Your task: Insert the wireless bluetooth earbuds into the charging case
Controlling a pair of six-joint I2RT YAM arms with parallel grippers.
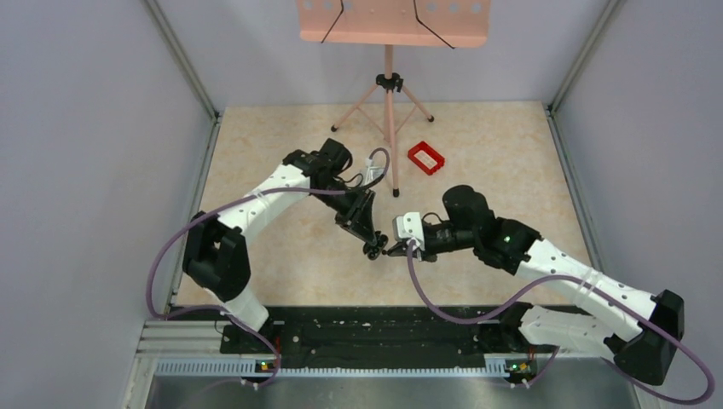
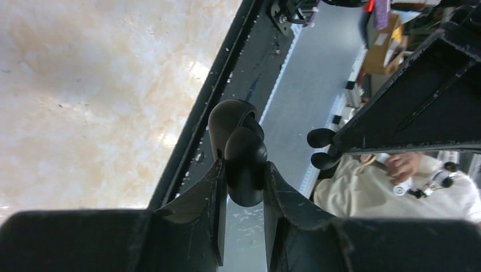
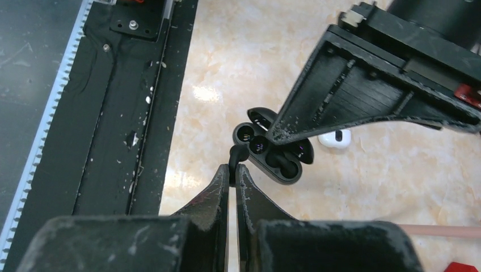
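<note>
A small black charging case (image 3: 255,157) stands with its lid raised in the right wrist view, showing two round wells and, at its far end, a dark rounded shape that may be a seated earbud. My left gripper is shut on this case (image 2: 218,127). A black earbud (image 3: 239,154) sticks up from the fingertips of my right gripper, which is shut on its thin stem. From the left wrist view that earbud (image 2: 322,139) appears beside the case, with a gap between. Both grippers meet near mid-table in the top view.
Behind the arms stand a pink stand (image 1: 390,119) and a red tray (image 1: 425,158). The pale tabletop (image 1: 298,256) around the grippers is otherwise clear but for a small white case. A dark strip (image 1: 375,328) runs along its front edge.
</note>
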